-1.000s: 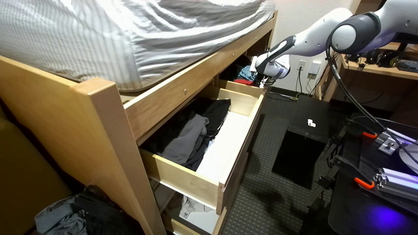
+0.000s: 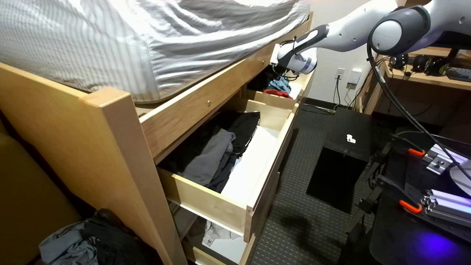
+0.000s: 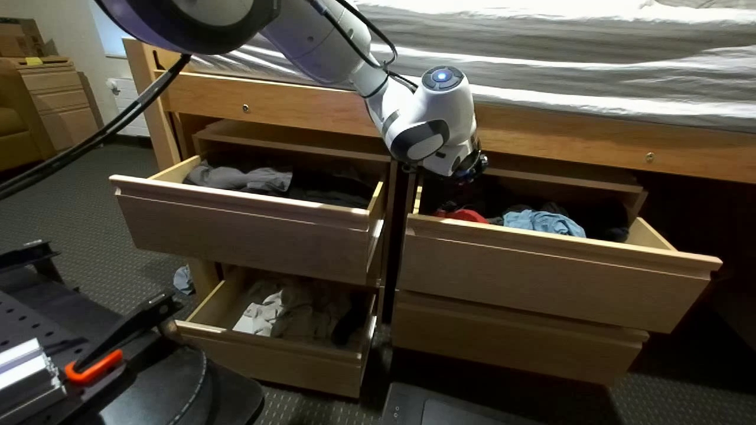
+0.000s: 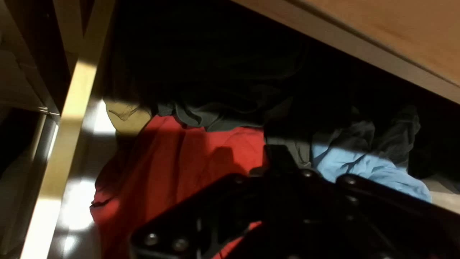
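Over the upper right drawer (image 3: 560, 258), pulled out, hangs my gripper. Its dark fingers look shut, with nothing showing between them. A red garment (image 4: 189, 159) spreads below and left of the fingertips in the wrist view. Light blue cloth (image 4: 366, 166) lies to their right, with dark clothes (image 4: 224, 114) behind in shadow. From exterior view 2, the gripper (image 3: 471, 167) appears near the drawer's left half, above the red garment (image 3: 462, 215). The gripper's own body hides part of the red cloth in the wrist view.
An open drawer (image 2: 207, 194) beside it holds grey and black clothes (image 2: 209, 156). Beneath that, another open drawer (image 3: 276, 361) contains light clothes. The bed rail (image 2: 220, 92) runs close above the drawers. A black box (image 2: 346, 132) stands on the floor.
The arm's end has risen and moved left in exterior view 1, away from the drawer's front edge and toward the bed rail. The drawers look unmoved.
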